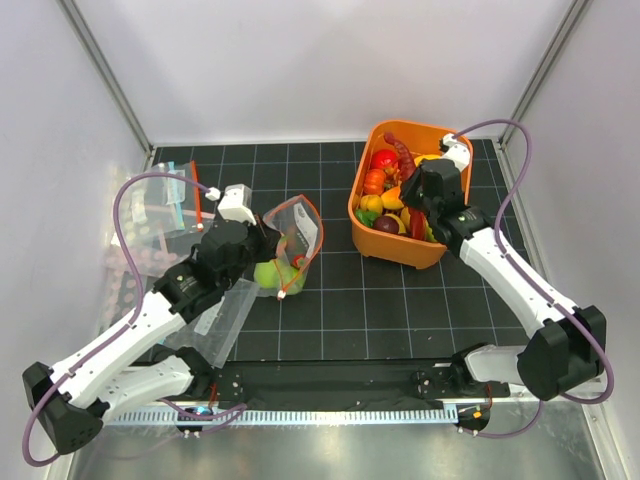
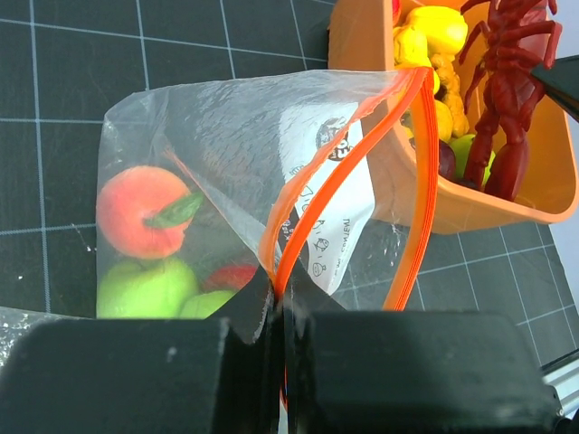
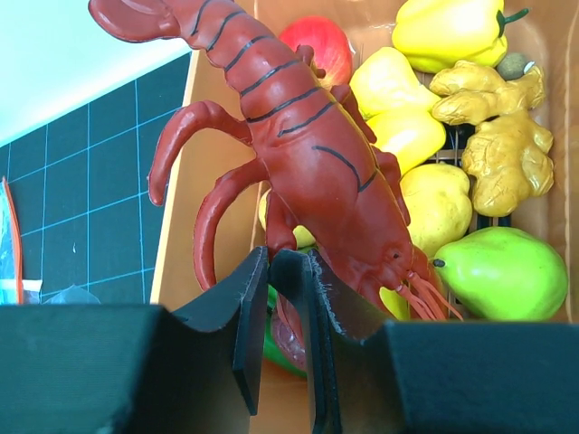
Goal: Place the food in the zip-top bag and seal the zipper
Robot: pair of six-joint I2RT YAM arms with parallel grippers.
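Observation:
An open zip top bag with orange zipper holds a peach, a green apple and other food. My left gripper is shut on the bag's zipper edge. My right gripper is shut on a red toy lobster, held over the orange bin full of toy food: yellow peppers, ginger, a green pear.
More plastic bags lie at the left of the dark gridded mat. The mat's front middle is clear.

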